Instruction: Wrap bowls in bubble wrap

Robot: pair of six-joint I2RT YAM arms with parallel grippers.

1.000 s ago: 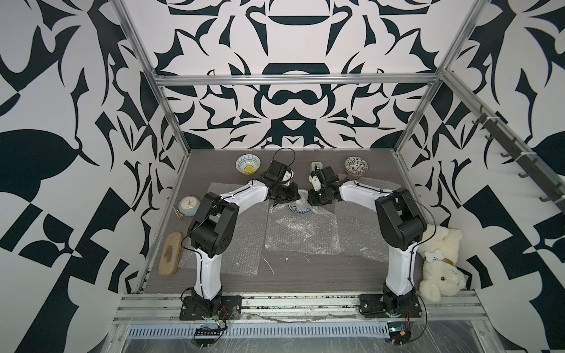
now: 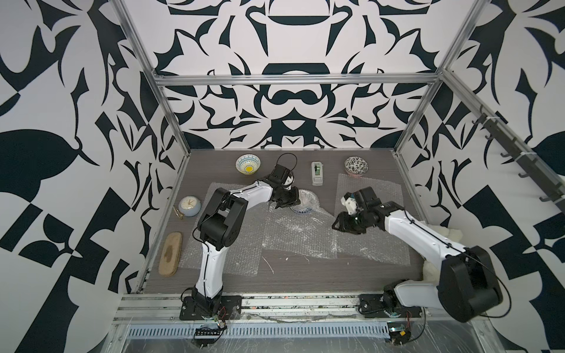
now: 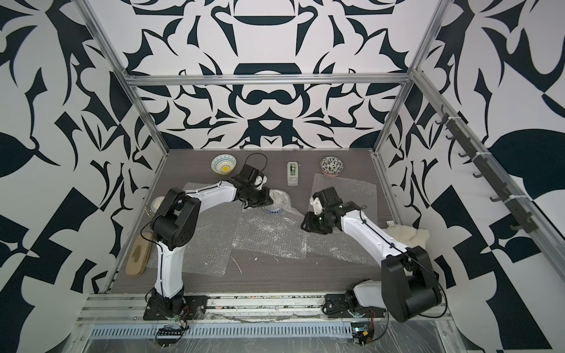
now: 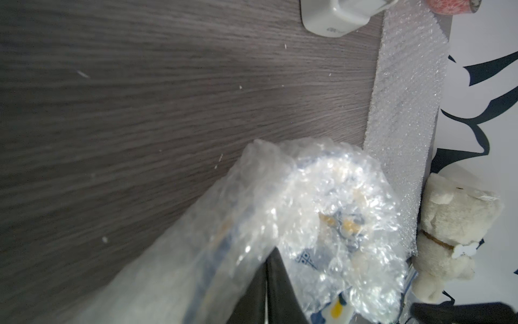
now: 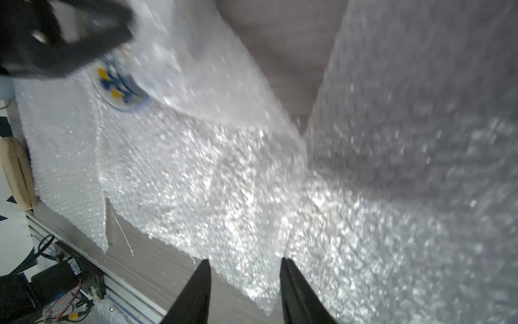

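A white bowl with blue and yellow pattern (image 5: pixel 116 89) sits mid-table, its upper part covered by a folded flap of bubble wrap (image 4: pixel 345 216). The rest of that sheet (image 2: pixel 300 232) lies flat in front of it. My left gripper (image 2: pixel 296 201) is shut on the bubble wrap at the bowl; its fingers (image 4: pixel 275 291) press into the folded layer in the left wrist view. My right gripper hovers right of the bowl above the sheets, fingers parted, nothing between them. Two more bowls, one yellow-centred (image 2: pixel 248 164) and one dark-patterned (image 2: pixel 356 166), stand at the back.
Further bubble wrap sheets lie at left (image 2: pixel 232 241) and right (image 2: pixel 376 235). A grey-white device (image 2: pixel 317 173) stands behind the bowl. A clock (image 2: pixel 189 206) and a wooden brush (image 2: pixel 170 254) are at the left edge, a white plush toy (image 4: pixel 458 216) at the right.
My right gripper has moved away from the bowl, rightward and toward the front. The left gripper has barely shifted, and the wrap's flap now stretches out to the right of the bowl.
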